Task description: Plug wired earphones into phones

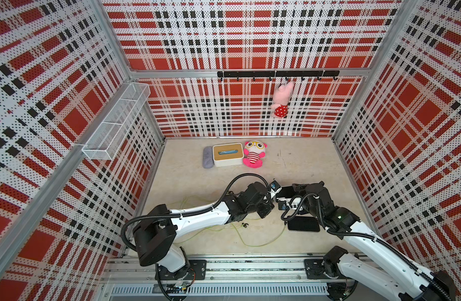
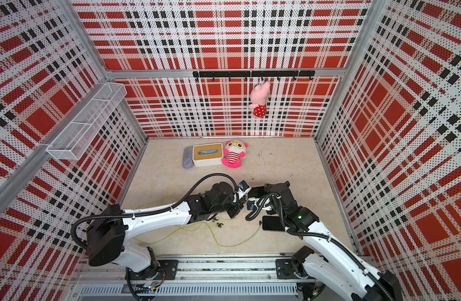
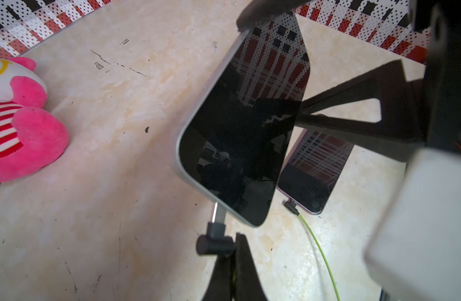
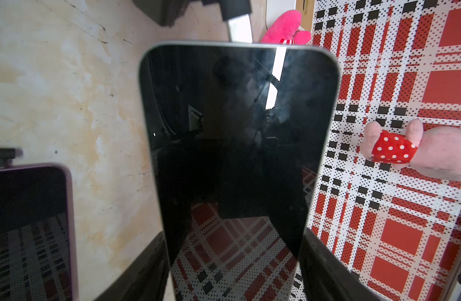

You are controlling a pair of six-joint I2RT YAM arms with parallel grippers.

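Observation:
In the right wrist view my right gripper is shut on the sides of a black-screened phone (image 4: 235, 150), holding it above the table. My left gripper is shut on a black angled earphone plug (image 3: 215, 243) with its green cable running back between the fingers. The plug's silver end meets the held phone's short edge; how deep it sits cannot be told. A second phone (image 3: 318, 170) lies face up on the table below. At its edge is another black plug (image 3: 291, 206), with a green cable (image 3: 318, 250) trailing off.
At the back stand a pink plush toy (image 1: 254, 154), a white box (image 1: 228, 159) and a grey pouch (image 1: 207, 157). Green cable (image 1: 260, 245) loops over the front of the table. The back right of the tabletop is clear.

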